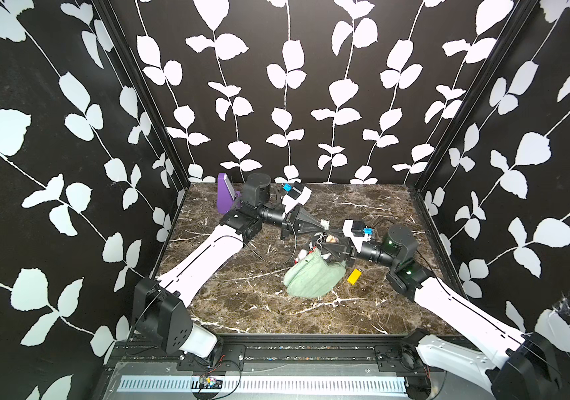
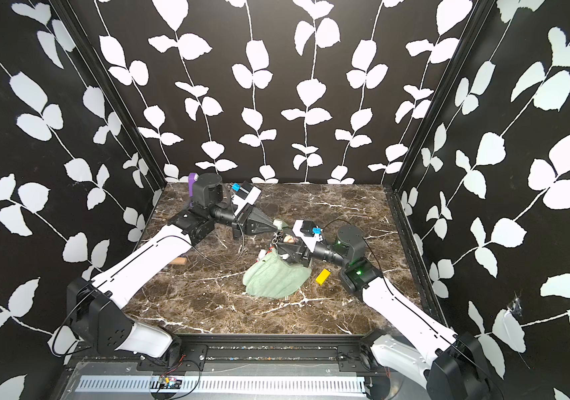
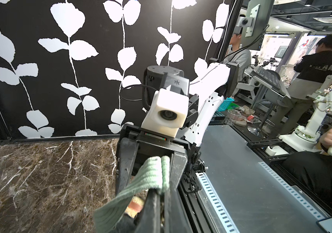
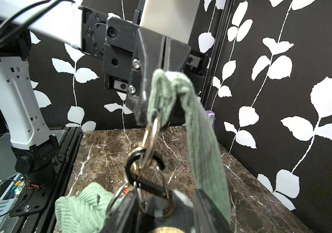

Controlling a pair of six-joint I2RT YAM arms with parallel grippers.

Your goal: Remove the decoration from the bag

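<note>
The green corduroy bag [image 1: 312, 276] hangs or rests low on the marble table between both grippers, its strap [image 4: 204, 155] looped up over my left gripper [image 1: 318, 228], which is shut on the fabric at its tips. Metal rings and a black clip [image 4: 142, 159] dangle from the strap, with a partly hidden dark and tan decoration [image 4: 166, 229] below them. My right gripper [image 1: 330, 246] is open just below and right of the left one, its fingers either side of the decoration in the right wrist view.
A yellow block [image 1: 354, 276] lies right of the bag, a purple stand [image 1: 223, 193] at the back left, and a wooden piece [image 2: 178, 261] to the left. The table's front area is clear; patterned walls enclose it.
</note>
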